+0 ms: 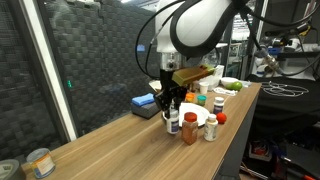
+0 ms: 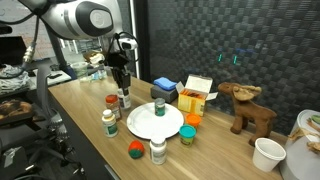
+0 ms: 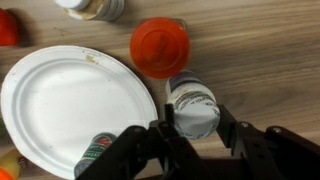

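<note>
A white bottle with a grey cap (image 3: 195, 112) is held at its top by my gripper, whose dark fingers close in from both sides. In exterior view 1 the bottle (image 1: 172, 123) stands upright beneath the gripper (image 1: 171, 101), just left of a red-capped jar (image 1: 190, 128). Exterior view 2 shows the bottle (image 2: 124, 99) upright behind that jar. From these frames I cannot tell whether its base touches the table. In the wrist view, the jar's red lid (image 3: 159, 47) is very close to the bottle.
A white plate (image 2: 150, 122) bearing a small green-grey can (image 2: 160, 106) lies close by. Around it are two white bottles (image 2: 109, 124), a red tomato-like item (image 2: 136, 149), cups and a yellow box (image 2: 197, 96). The wooden table (image 1: 100, 153) has two cans standing at the far left in exterior view 1.
</note>
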